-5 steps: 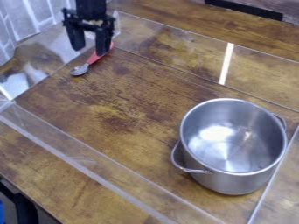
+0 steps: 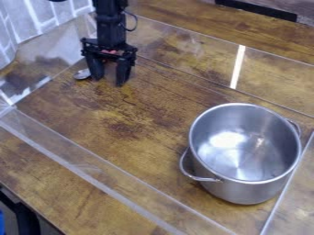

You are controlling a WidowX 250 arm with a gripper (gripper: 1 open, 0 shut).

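Note:
The black gripper (image 2: 106, 62) is low over the tabletop at the upper left, pointing down. A spoon with a red handle lies beneath it, mostly covered by the gripper; its metal bowl (image 2: 83, 74) peeks out at the gripper's left, and a bit of red shows behind the fingers. I cannot tell whether the fingers are open or shut on it. A large steel pot (image 2: 243, 151) with side handles stands at the right front.
The wooden table (image 2: 123, 138) is clear between the spoon and the pot. Transparent panels or strips run along its left and front edges. A white streak of reflected light shows on the clear panel at the upper right.
The gripper has come down onto the spoon, which it now largely hides. The pot has stayed in place.

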